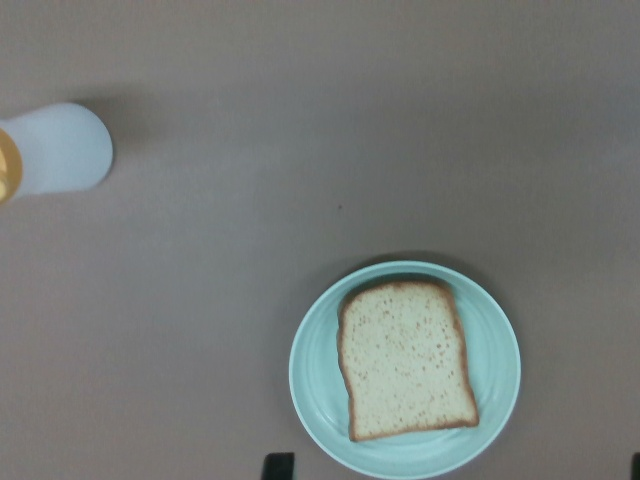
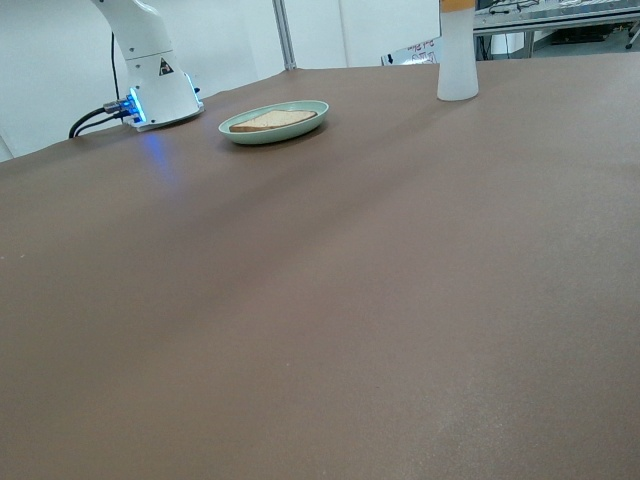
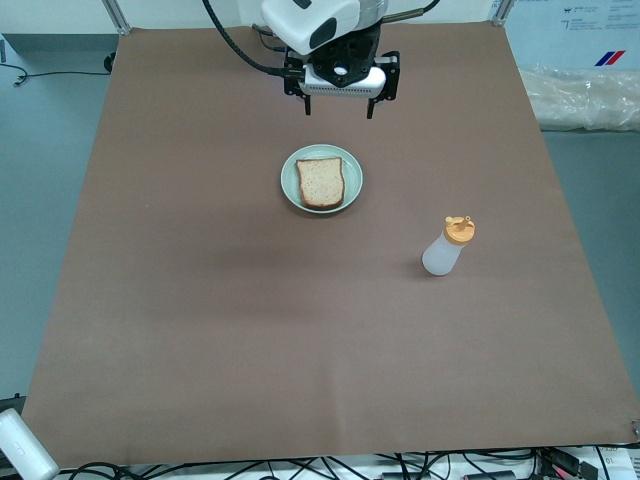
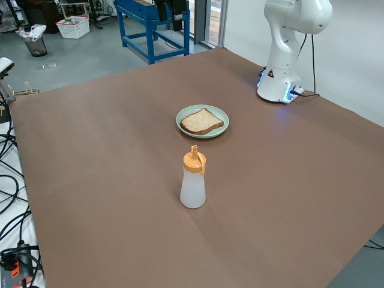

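Observation:
A slice of bread (image 3: 320, 182) lies on a pale green plate (image 3: 291, 186) near the table's middle, seen also in the right view (image 4: 201, 122). A squeeze bottle (image 3: 446, 247) with an orange cap and translucent white body stands apart from it, upright, to the front right in the left view. My gripper (image 3: 339, 108) hangs high over the back of the table, its two fingertips wide apart and open, nothing between them. In the wrist view the plate and bread lie below, between the dark fingertips, and the bottle is at the upper left.
The brown table (image 3: 200, 300) is otherwise clear on all sides of the plate and bottle. Cables run along the near edge outside the tabletop, and the robot base (image 4: 277, 84) stands at the back edge.

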